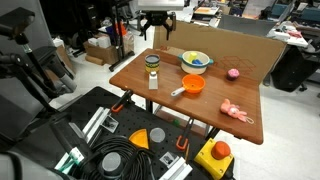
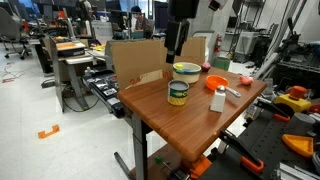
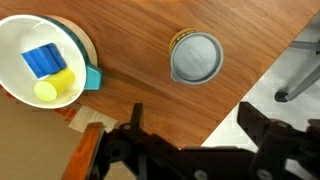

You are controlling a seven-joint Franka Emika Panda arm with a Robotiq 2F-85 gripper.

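My gripper (image 1: 155, 27) hangs high above the back left part of the wooden table, fingers spread and nothing between them. In the wrist view the open gripper shows at the lower edge, with a round tin can (image 3: 196, 58) with a grey lid further up between the lines of its fingers. That can (image 2: 178, 92) stands upright on the table, apart from the gripper. A white pot (image 3: 45, 98) with a teal handle holds a blue block (image 3: 42, 60) and a yellow piece (image 3: 54, 86).
Also on the table are a white bottle (image 1: 153, 82), an orange bowl (image 1: 194, 84), a light-handled utensil (image 1: 178, 92), a pink toy (image 1: 235, 111) and a small purplish item (image 1: 233, 74). A cardboard panel (image 1: 240, 52) borders the back. The table's right front is largely bare.
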